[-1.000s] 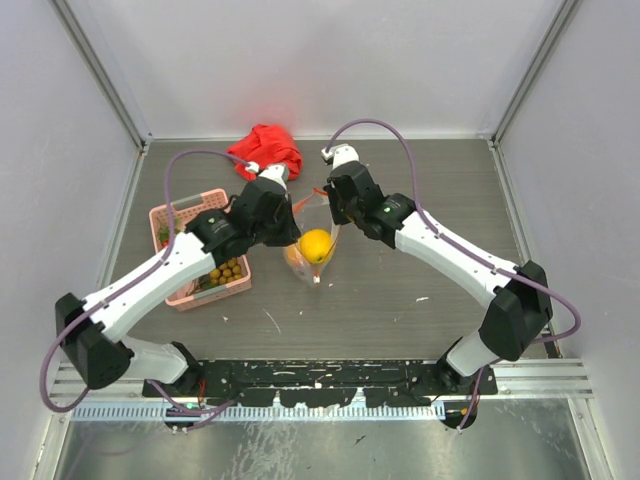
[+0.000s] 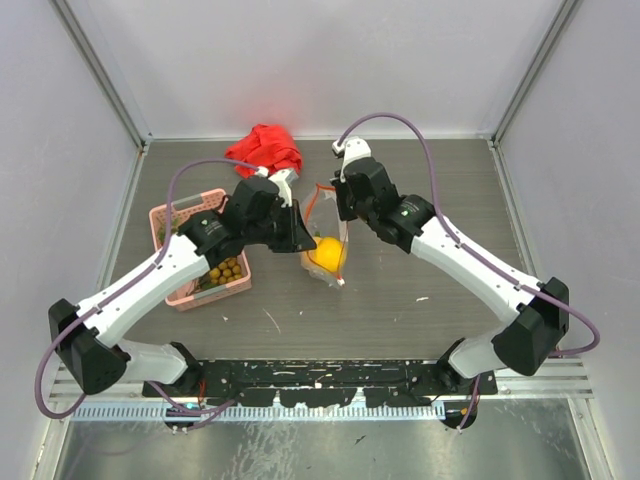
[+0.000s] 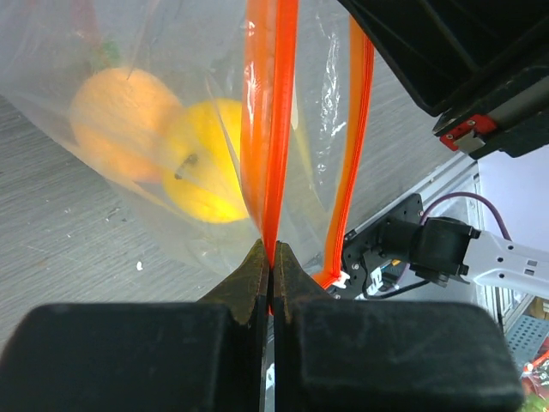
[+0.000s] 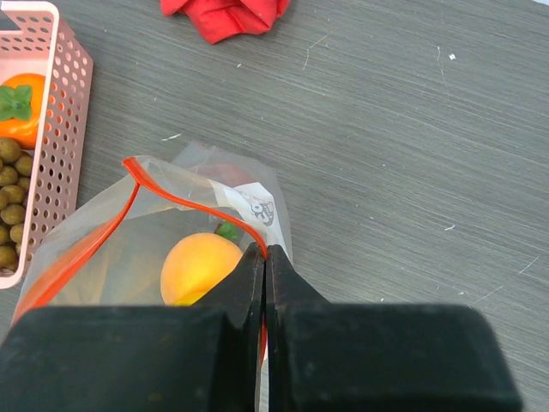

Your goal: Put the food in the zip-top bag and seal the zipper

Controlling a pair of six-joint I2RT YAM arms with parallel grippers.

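The clear bag (image 2: pixel 318 215) with an orange zip edge hangs between my two grippers, its mouth spread apart. Inside are a yellow fruit (image 3: pixel 204 163) and an orange one (image 3: pixel 124 120), blurred by the plastic. My left gripper is shut on the bag's orange edge, which runs down between its fingertips. On the far side of the mouth, my right gripper is shut on the rim. From above, the fruit (image 2: pixel 327 254) shows low in the bag, while both grippers partly cover the mouth.
A pink basket (image 2: pixel 240 284) with small brown-green round items (image 4: pixel 10 193) and an orange pepper-like item (image 4: pixel 21 112) stands at the left, partly under my left arm. Crumpled red cloth (image 2: pixel 268 148) lies at the back. The table's right side is clear.
Over the last second both grippers and the bag have shifted to the right. The left gripper also moved slightly toward the front. The fruit has travelled along inside the bag.
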